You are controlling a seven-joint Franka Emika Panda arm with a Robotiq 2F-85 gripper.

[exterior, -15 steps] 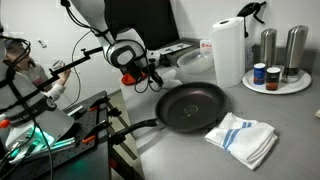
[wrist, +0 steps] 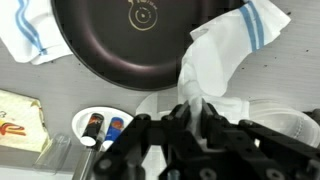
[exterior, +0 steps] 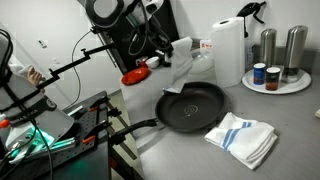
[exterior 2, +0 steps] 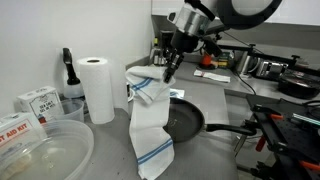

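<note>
A white cloth with blue stripes [exterior 2: 150,128] hangs from my gripper [exterior 2: 166,72], which is shut on it. In the wrist view the bunched cloth [wrist: 212,62] runs out from between the fingers and over part of the black pan's edge. The black frying pan [exterior: 190,107] lies flat on the counter, its handle pointing toward the front left. Exterior view 1 has my gripper raised behind the pan, at its upper left. A second white cloth with blue stripes [exterior: 242,138] lies folded to the right of the pan.
Behind the pan stand a paper towel roll [exterior: 229,50] and a clear plastic bowl [exterior 2: 48,155]. Shakers and two grinders occupy a round white plate [exterior: 276,84]. Red dishes [exterior: 135,75] sit at the far left. Bare counter surrounds the folded cloth.
My gripper has risen from low over the counter behind the pan and shifted right, lifting the cloth with it. The pan and folded cloth have stayed put.
</note>
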